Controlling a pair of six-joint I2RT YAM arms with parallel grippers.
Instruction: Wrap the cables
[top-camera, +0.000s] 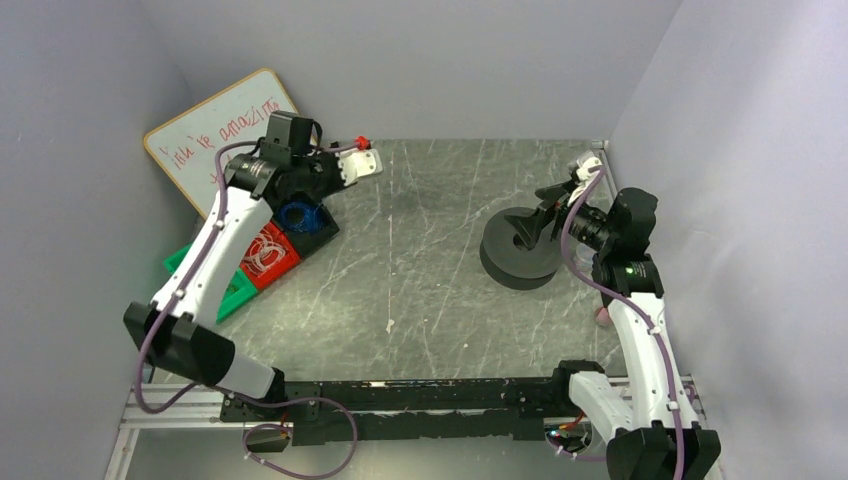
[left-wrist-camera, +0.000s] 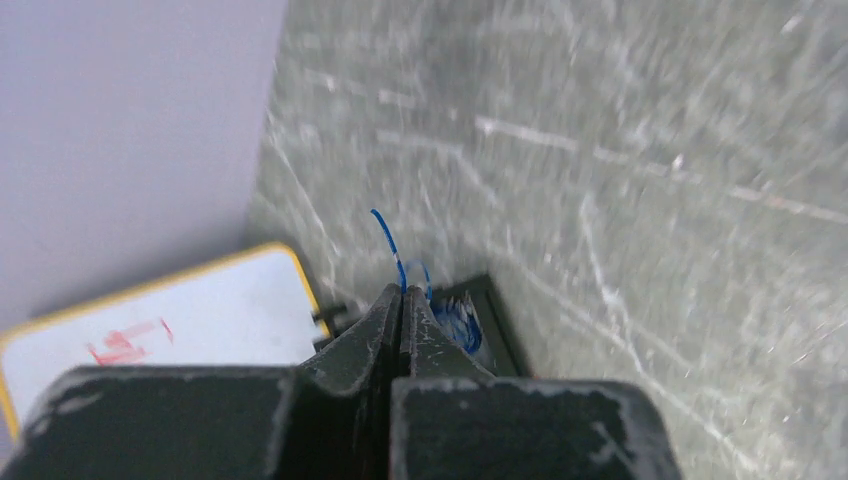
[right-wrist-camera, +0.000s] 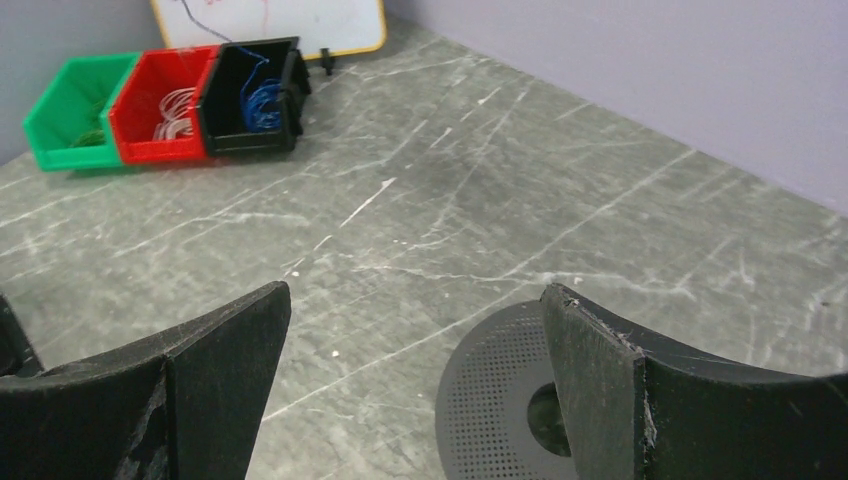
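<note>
Seen from the left wrist, my left gripper is shut on a blue cable, whose short end sticks out past the fingertips. The rest of this cable hangs down into the black bin, where a blue coil lies. My left arm is raised above that bin in the top view. At the right of the table lies a dark grey round disc with a central hole. Over it, my right gripper is open, its fingers wide apart with nothing between them.
Beside the black bin stand a red bin with pale coiled cables and a green bin. A whiteboard leans at the back left. The table's middle is clear. Small items sit near the right arm.
</note>
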